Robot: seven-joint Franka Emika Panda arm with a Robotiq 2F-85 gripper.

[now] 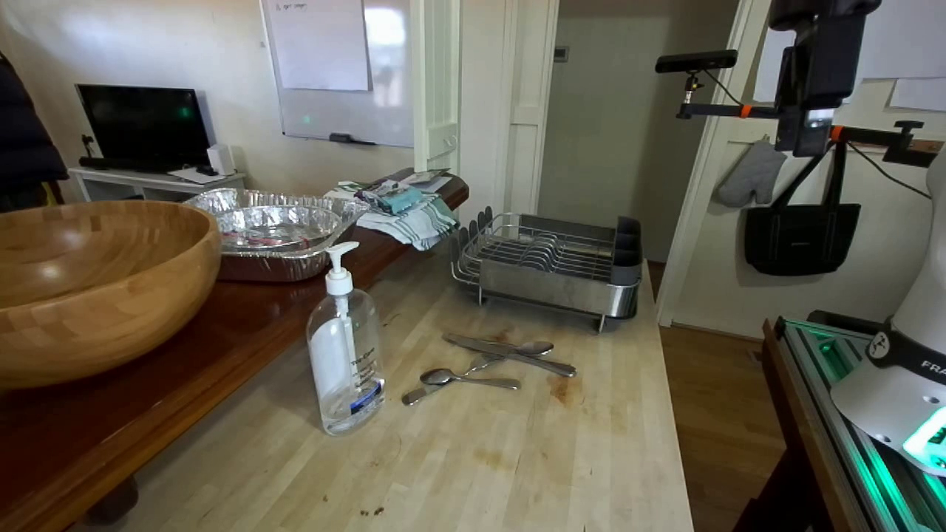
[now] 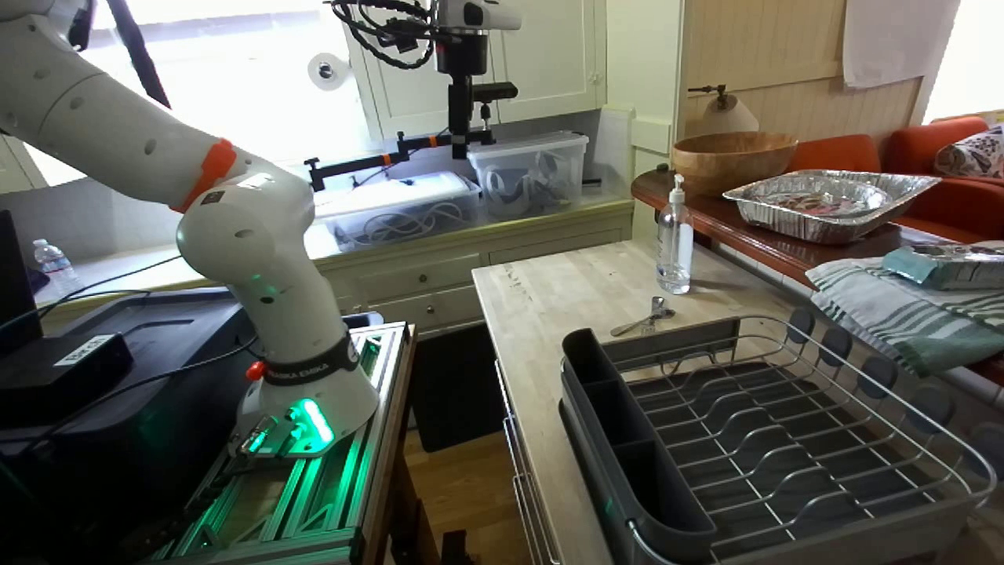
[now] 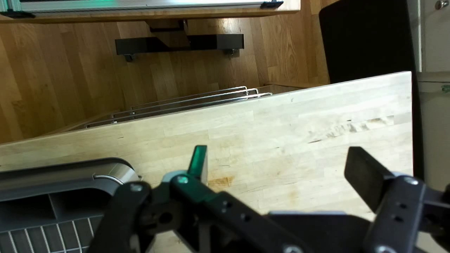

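My gripper is open in the wrist view, its two fingers wide apart with only bare tabletop seen below. In exterior view 1 it hangs high at the upper right, well clear of the table. A loose, crossed pile of cutlery lies mid-table: a knife (image 1: 541,362), a spoon (image 1: 470,381) and other metal pieces under or across them. To the left of the pile stands a clear pump bottle (image 1: 346,363) with a white top. Behind the pile sits a grey dish rack (image 1: 545,284); its dark cutlery holder (image 2: 626,433) has compartments that look empty.
A darker side table (image 1: 266,324) borders the work table and carries a wooden bowl (image 1: 106,292), foil trays (image 1: 275,226) and striped towels (image 1: 421,223). The front part of the work table (image 1: 550,461) is bare. Open floor separates it from the robot's stand.
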